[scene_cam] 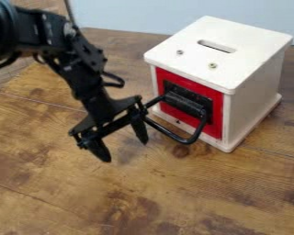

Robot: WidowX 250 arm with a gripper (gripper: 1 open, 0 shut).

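A white wooden box [254, 101] stands at the upper right, with a slot and two small metal fittings on its top. Its front has a red panel [215, 129] carrying a black part with a black looped handle [186, 139] that sticks out low toward the left. The black gripper [120, 144] hangs left of the handle, above the wooden floor, fingers pointing down and open, with nothing seen between them. Its upper side is close to the handle's end; whether they touch I cannot tell.
The wooden surface [137, 197] is clear across the foreground. A pale wall or backdrop [118, 46] runs along the back, behind the box.
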